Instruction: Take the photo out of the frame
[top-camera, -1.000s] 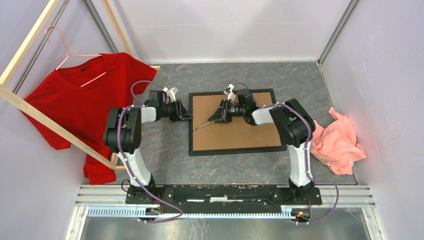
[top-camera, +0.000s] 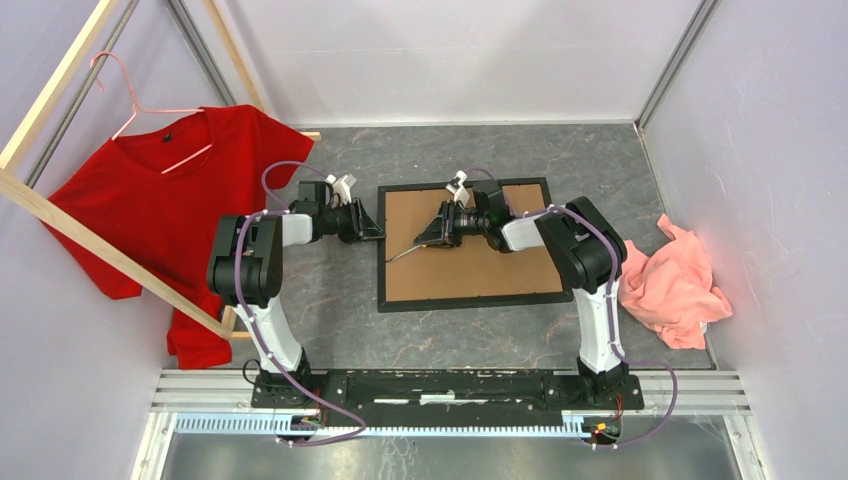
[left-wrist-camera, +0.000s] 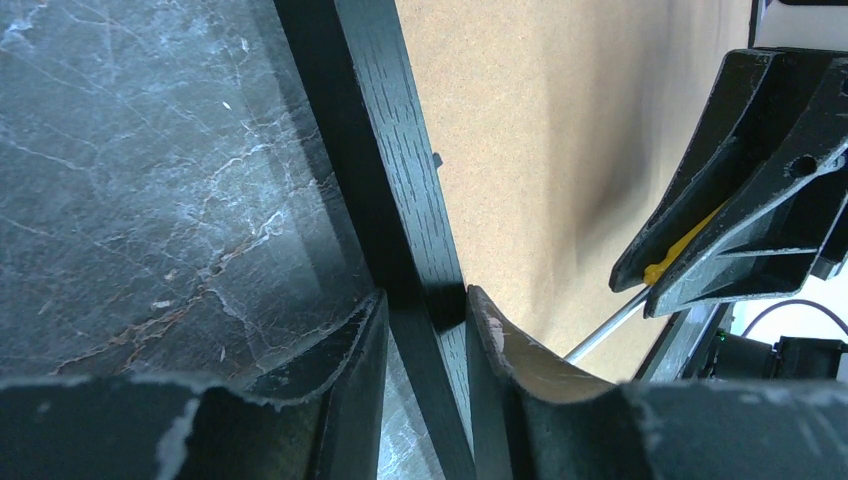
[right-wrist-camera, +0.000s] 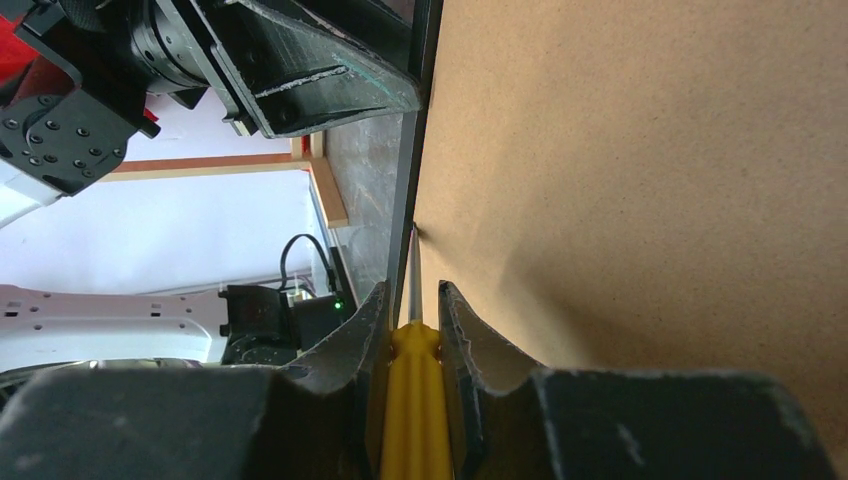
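Face down on the table lies the black picture frame (top-camera: 470, 304), its brown backing board (top-camera: 440, 285) showing; the photo itself is hidden. My left gripper is shut on the frame's left side bar (left-wrist-camera: 395, 180), one finger on each side of it. Over the board, my right gripper is shut on the yellow handle (right-wrist-camera: 415, 410) of a screwdriver. The screwdriver's thin metal shaft (left-wrist-camera: 605, 328) slants down to the left. In the right wrist view its tip reaches a small dark tab (right-wrist-camera: 418, 231) at the bar's inner edge; whether it is under the tab, I cannot tell.
Another small tab (left-wrist-camera: 437, 160) sticks out of the bar's inner edge. A red T-shirt (top-camera: 170, 190) hangs on a wooden rack at the left, near my left arm. Crumpled pink cloth (top-camera: 675, 285) lies at the far right. The table in front of the frame is clear.
The screwdriver's tip has shifted very slightly left, toward the frame's left bar. The left arm and the frame look unmoved.
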